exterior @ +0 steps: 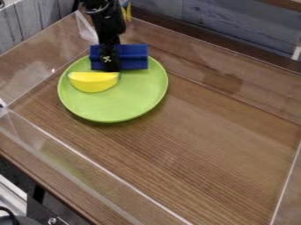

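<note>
A green plate (127, 98) sits on the wooden table at the upper left. On it rest a yellow curved piece (91, 81) at the left and a blue block (133, 56) at the back. My black gripper (111, 61) reaches down from the top onto the blue block, its tip over or against the block's left part; the dark fingers are too small to make out clearly.
The wooden table (206, 141) is clear to the right and front of the plate. Grey wooden walls (235, 26) edge it at the back, and a yellow object stands behind the arm at the top.
</note>
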